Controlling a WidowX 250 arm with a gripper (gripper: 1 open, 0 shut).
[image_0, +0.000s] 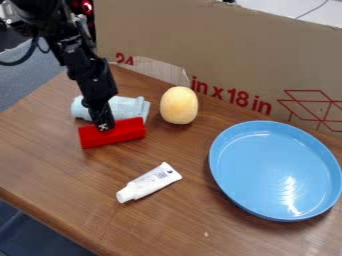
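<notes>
My black gripper (103, 122) reaches down from the upper left to a red bar-shaped block (119, 136) on the wooden table, its tips at the block's back edge. It looks shut; whether anything is between the fingers is hard to see. A folded pale blue cloth (128, 106) lies just behind the block, partly hidden by the gripper.
A pale yellow egg-shaped object (179, 105) stands right of the cloth. A blue plate (274, 165) fills the right side, and a white tube (147, 182) lies in front. A cardboard box (227, 50) walls the back; the table's front left is clear.
</notes>
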